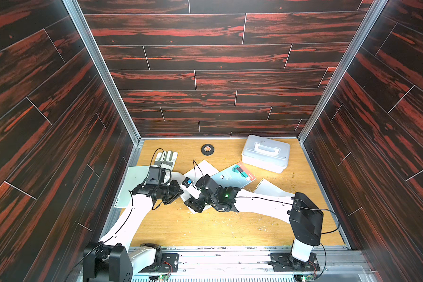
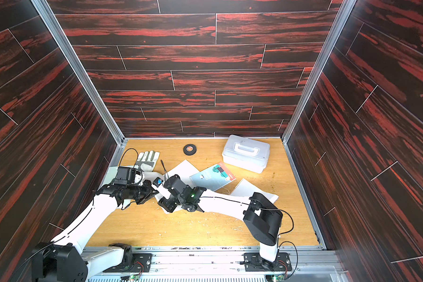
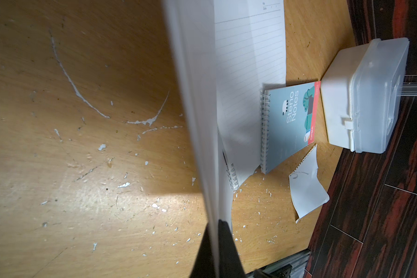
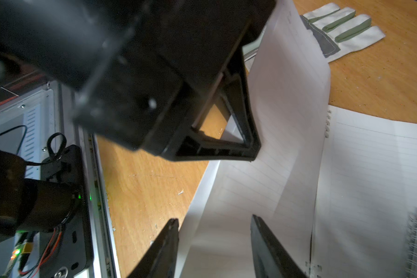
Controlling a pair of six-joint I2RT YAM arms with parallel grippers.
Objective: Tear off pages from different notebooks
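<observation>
An open ring-bound notebook (image 4: 370, 185) has lined paper, and one page (image 4: 273, 180) is lifted from it and bowed upward. My left gripper is shut on that page's edge, which runs between its fingertips in the left wrist view. In the right wrist view, the left gripper's black finger (image 4: 250, 125) rests against the sheet. My right gripper is open, its fingers apart, with the raised page visible behind and between them; contact with it cannot be judged. Right of the open notebook lies a closed blue Steno Notes pad (image 3: 287, 125).
A torn sheet (image 3: 307, 187) lies at the right. At the far left is a pale notebook (image 1: 127, 192), with a glove (image 1: 166, 158) beyond it. A black tape roll (image 1: 207, 149) and clear lidded box (image 1: 266, 152) stand at the back. The front table is mostly clear, with paper scraps.
</observation>
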